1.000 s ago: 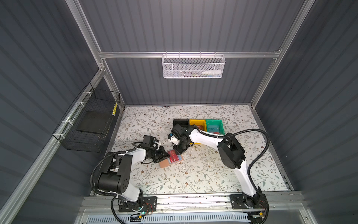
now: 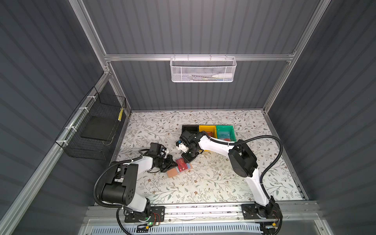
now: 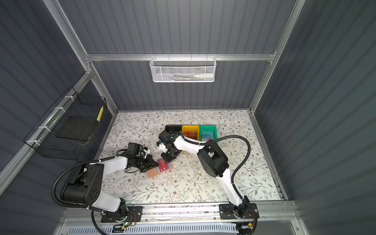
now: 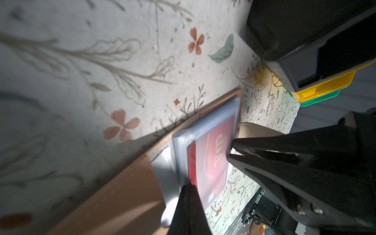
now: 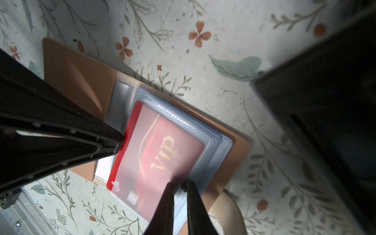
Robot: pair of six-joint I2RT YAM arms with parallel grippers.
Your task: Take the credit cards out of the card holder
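Observation:
A tan card holder (image 4: 129, 192) lies open on the table, a stack of clear-sleeved cards inside with a red VIP card (image 5: 156, 156) on top. My left gripper is shut, its tips at the stack's near edge by the red card. My right gripper has its fingertips on the stack's edge, slightly apart; whether anything is between them is hard to tell. Both grippers are over the holder from opposite sides.
Behind the right arm stands an organizer with black, yellow (image 2: 207, 128) and green (image 2: 224, 129) compartments holding cards. A black wire basket (image 2: 94, 129) hangs on the left wall. The table's front and right are clear.
The card holder has shifted very slightly toward the front of the table. Both arms look nearly still.

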